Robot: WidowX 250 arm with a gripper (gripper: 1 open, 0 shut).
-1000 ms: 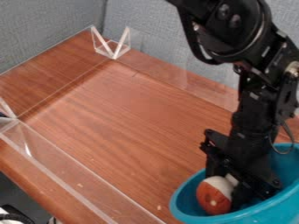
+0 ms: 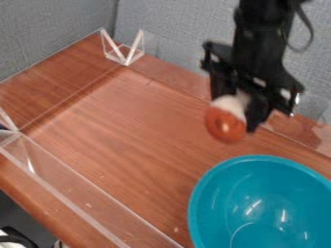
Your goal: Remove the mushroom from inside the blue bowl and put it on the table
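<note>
The mushroom (image 2: 226,120), with an orange-red cap and a whitish part above it, hangs in the air, gripped by my black gripper (image 2: 238,103). It is tilted, cap toward the camera and downward. In the image it appears above and behind the blue bowl (image 2: 200,208), clear of the rim. The bowl stands at the lower right, partly cut off by the frame, and nothing shows inside it. Parts of the fingers are blurred, and the mushroom's far side is hidden by them.
Bare wooden table (image 2: 116,116) stretches left of the bowl and the arm. A clear wall (image 2: 77,194) runs along the front left edge. A white-edged bracket (image 2: 123,48) stands at the back corner, with grey panels behind.
My gripper has lifted the mushroom up out of the blue bowl and moved it back and slightly left. The bowl has shifted a little and now stands empty in view.
</note>
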